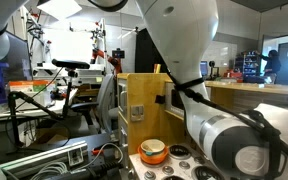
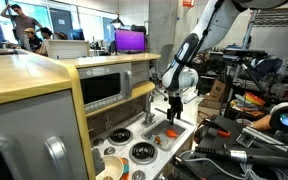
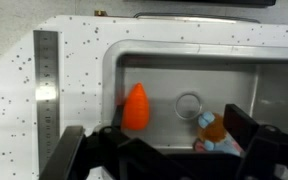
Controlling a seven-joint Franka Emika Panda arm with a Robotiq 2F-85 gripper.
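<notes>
My gripper stands open over the sink (image 3: 159, 47), with nothing held between its dark fingers. An orange carrot-like toy (image 3: 136, 107) lies inside the sink near its left wall in the wrist view, close to the left finger. A brown and white soft-looking object (image 3: 212, 128) is at the lower right, partly covered by the right finger. In exterior view 2 the gripper (image 2: 174, 112) hangs above the far part of the sink, and the orange toy (image 2: 171, 133) shows in the basin. Exterior view 1 does not show the gripper's fingers.
Stacked bowls (image 1: 152, 147), a yellow one above an orange one, sit on the counter beside round stove burners (image 1: 179, 152). A faucet (image 2: 149, 112) rises behind the sink. A metal ruler-like strip (image 3: 47, 92) lies left of the basin. The speckled counter (image 3: 79, 60) there is otherwise clear.
</notes>
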